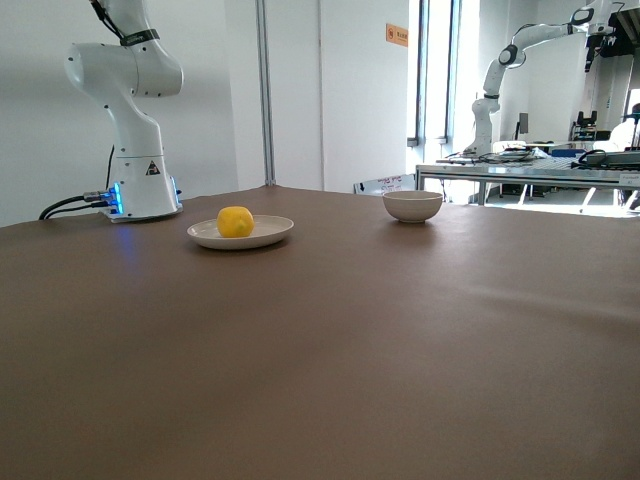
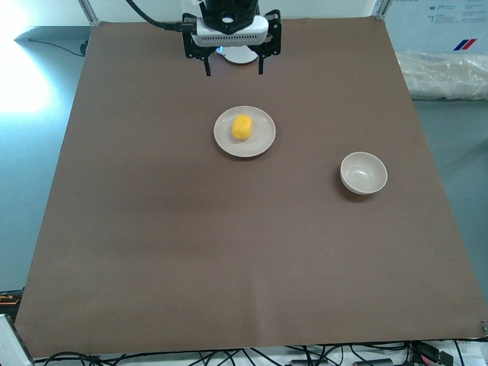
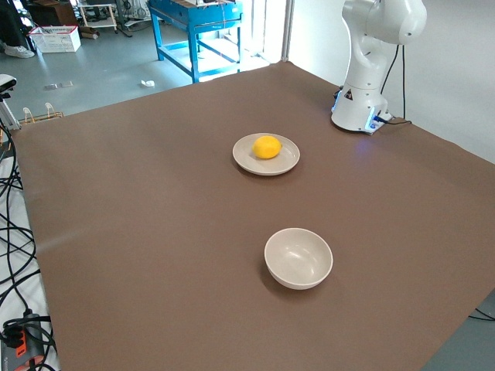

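Note:
A yellow lemon-like object [image 2: 242,127] rests on a pale plate [image 2: 261,142] in the middle back of the brown table [image 2: 229,244]; the same yellow object [image 1: 236,221] shows in the top view. A small empty off-white bowl [image 2: 363,172] stands apart from the plate, to its right in the left view; in the right view the bowl [image 3: 298,258] is nearer the camera. My gripper [image 2: 234,69] hangs over the back edge of the table, above and behind the plate, its two fingers apart with nothing seen between them. It is out of frame in the other two views.
The white arm base [image 3: 356,108] stands at the table's edge. Black cables [image 3: 19,255] run along another edge, outside the tabletop. The tabletop around the plate and bowl is clear.

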